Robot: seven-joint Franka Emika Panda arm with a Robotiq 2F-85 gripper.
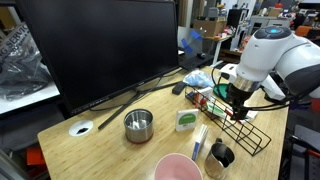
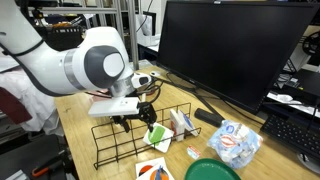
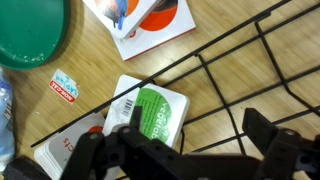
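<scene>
My gripper stands open over the black wire rack [image 2: 118, 152], its dark fingers [image 3: 130, 152] apart with nothing between them. From the exterior views, the gripper [image 1: 239, 108] hangs low over the rack. In the wrist view a white box with a green face [image 3: 155, 112] lies in the rack, close to the left finger and partly covered by it. A second white box [image 3: 68, 148] lies farther left. Bare tabletop and rack wires show below the gap between the fingers.
A green plate [image 2: 208, 169] and a white card with orange and blue marks [image 2: 153, 170] lie beside the rack. Elsewhere are a steel pot [image 1: 139, 125], a pink bowl [image 1: 178, 167], a metal cup [image 1: 217, 160] and a large monitor [image 1: 115, 45]. The left tabletop is mostly clear.
</scene>
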